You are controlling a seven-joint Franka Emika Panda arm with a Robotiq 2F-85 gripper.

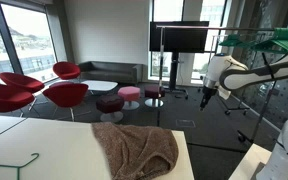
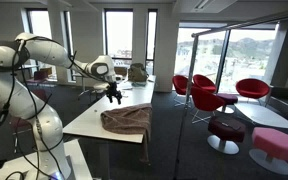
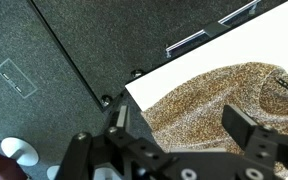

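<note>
A brown cloth lies crumpled on the white table in exterior view 1. The same brown cloth shows near the table's edge in exterior view 2. In the wrist view the cloth spreads out beyond my fingers, with folds at its right. My gripper stands open with nothing between its fingers. From exterior view 1, the gripper hangs in the air to the right of the cloth, apart from it. Exterior view 2 shows the gripper raised above the table.
A green hanger lies at the table's left. More green hangers appear at the upper right, by a metal rail. White table surface is bare between the green hanger and the cloth. Red chairs stand on the floor behind.
</note>
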